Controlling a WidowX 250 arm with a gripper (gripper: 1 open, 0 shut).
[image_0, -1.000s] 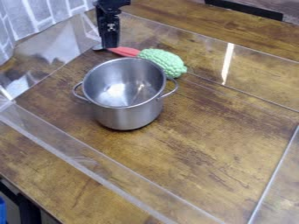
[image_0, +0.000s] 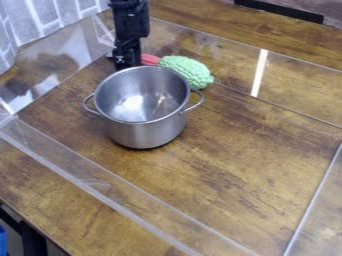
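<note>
A steel pot (image_0: 142, 120) with two side handles stands on the wooden table, left of centre. Behind it lies a green corn-like toy (image_0: 187, 71), beside a red handle-like item (image_0: 150, 60). My dark gripper (image_0: 126, 62) reaches down from the top to just behind the pot, low by the red item. Whether its fingers are open or shut, or touch that item, I cannot tell.
Clear plastic edging (image_0: 261, 70) runs along the table's back and sides. The wooden surface (image_0: 241, 160) right of and in front of the pot is empty.
My gripper has descended from the top edge to behind the pot, near the red item. The pot and toys look unmoved.
</note>
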